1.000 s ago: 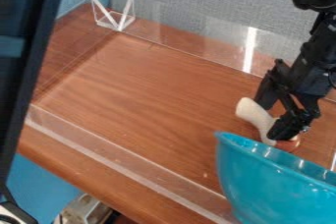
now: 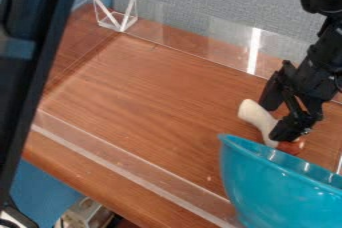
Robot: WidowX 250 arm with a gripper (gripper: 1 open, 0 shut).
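Observation:
My black gripper (image 2: 286, 117) hangs at the right side, its fingers low over a pale bone-shaped object (image 2: 255, 115) on the wooden table. The gripper is open; whether its fingers touch the object is hard to tell. A reddish piece (image 2: 290, 147) shows below the fingers, partly hidden behind a large turquoise bowl (image 2: 267, 187) in the front right.
The wooden table (image 2: 140, 92) is clear across its middle and left. A clear acrylic stand (image 2: 116, 14) sits at the back left corner, with a transparent low barrier along the back. A dark frame (image 2: 27, 62) fills the left edge.

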